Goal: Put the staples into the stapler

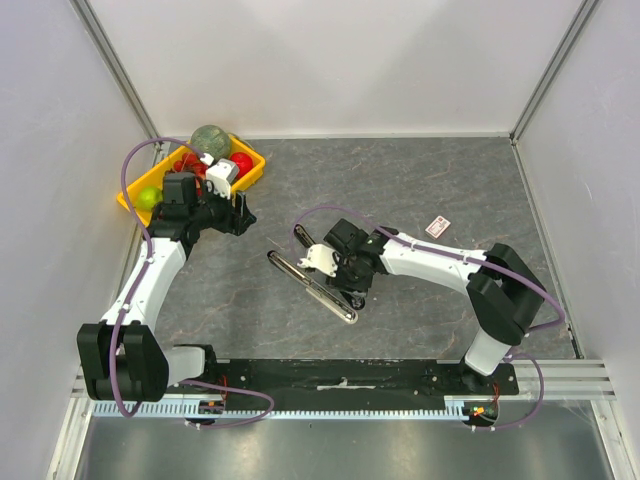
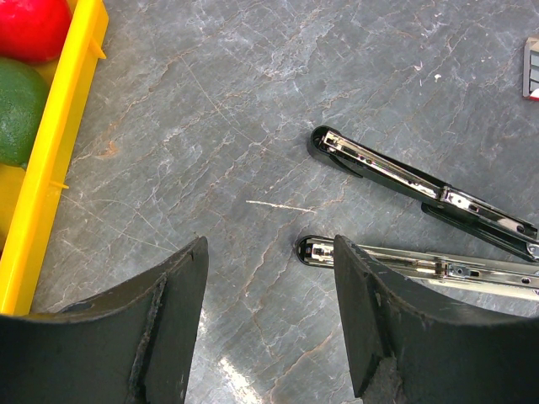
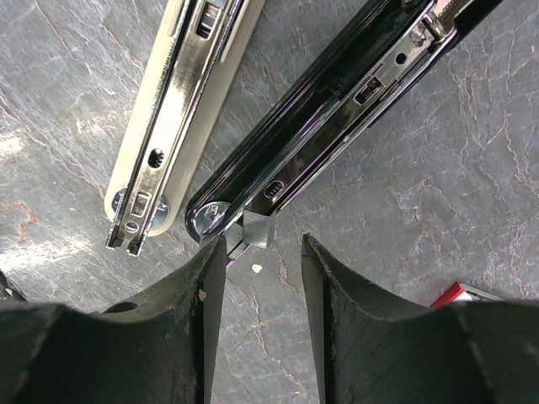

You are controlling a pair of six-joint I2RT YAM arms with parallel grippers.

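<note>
Two opened-out staplers lie side by side on the grey table, one cream and one black. A small silver block of staples rests at the black stapler's near end, by the round metal plate; whether it sits in the channel I cannot tell. Just behind the block, my right gripper stands open, its fingers apart on either side and not closed on it. My left gripper is open and empty over bare table, to the left of the cream stapler's end.
A yellow basket of toy fruit stands at the back left, near the left arm. Off to the right lies a small red-and-white box. The table's back and right areas are otherwise clear.
</note>
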